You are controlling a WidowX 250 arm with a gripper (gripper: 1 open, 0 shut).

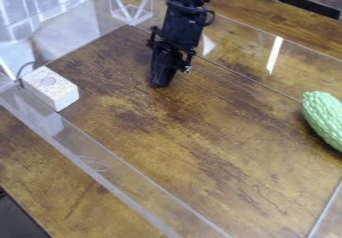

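My black arm reaches down from the top of the camera view, and its gripper [160, 80] is low over the wooden board [181, 162], near the back middle. The fingertips are dark and close together, with nothing visible between them. A white block with a faint printed mark [51, 88] lies at the left, and a light green bumpy object, like a bitter melon [325, 118], lies at the right edge.
Clear plastic walls border the board on the left, back and right. A white patterned cloth [54, 10] hangs at the back left. The middle and front of the board are clear.
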